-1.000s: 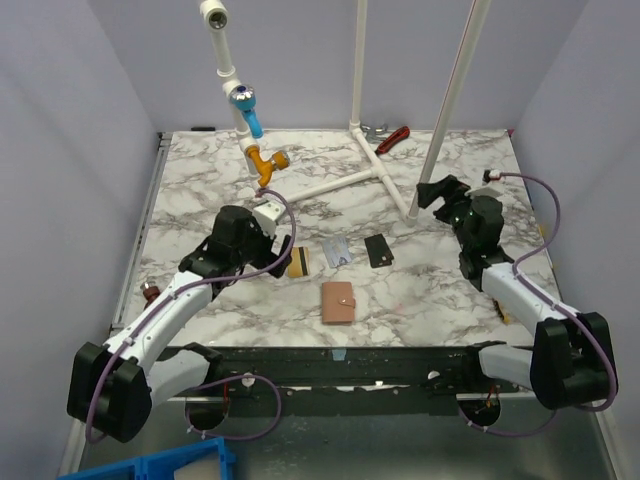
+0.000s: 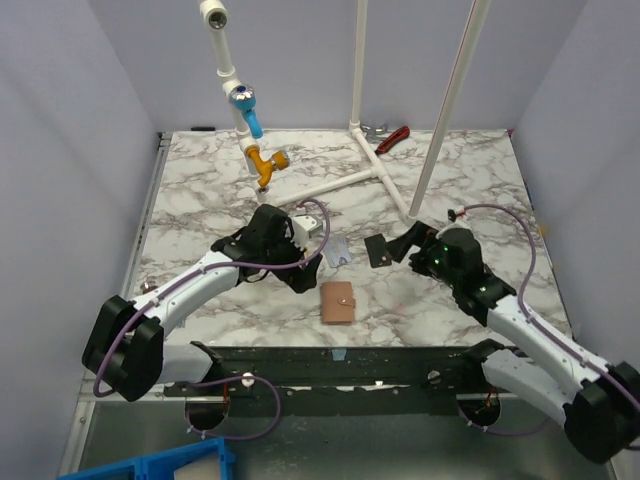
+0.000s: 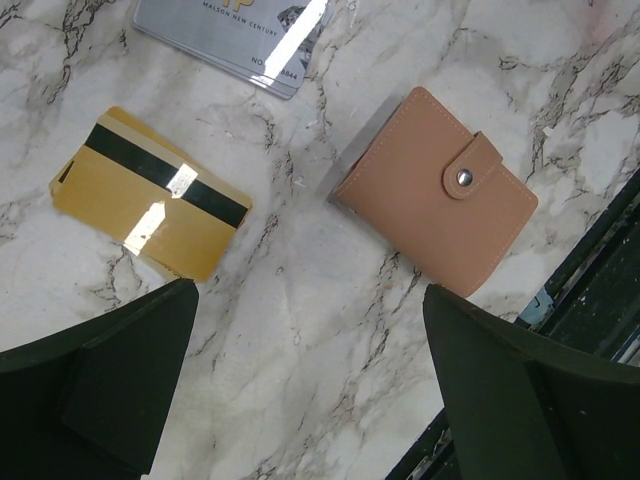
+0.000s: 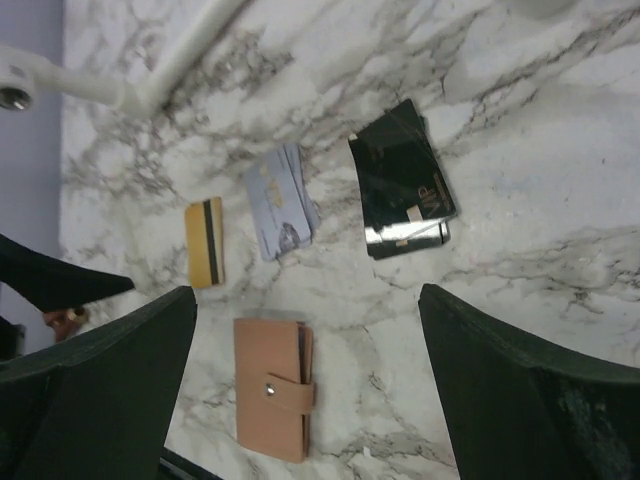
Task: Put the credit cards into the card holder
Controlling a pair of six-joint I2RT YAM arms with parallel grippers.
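A brown card holder (image 2: 337, 303) with a snap strap lies on the marble table below the cards. My left gripper (image 2: 300, 260) hangs open above the gold cards (image 3: 150, 200), left of the holder (image 3: 430, 200); it hides most of them in the top view. Grey cards (image 2: 338, 250) lie in the middle, black cards (image 2: 378, 252) to their right. My right gripper (image 2: 405, 245) is open above and right of the black cards; its view shows all three stacks and the holder (image 4: 265, 380).
White pipes (image 2: 320, 188) with orange and blue taps (image 2: 262, 168) stand behind the cards. A red-handled tool (image 2: 393, 140) lies at the back. The table's front edge runs below the holder; bare marble lies at both sides.
My left gripper has moved right over the gold cards. My right gripper has come left and toward the front, closer to the black cards. The cards and holder have not moved.
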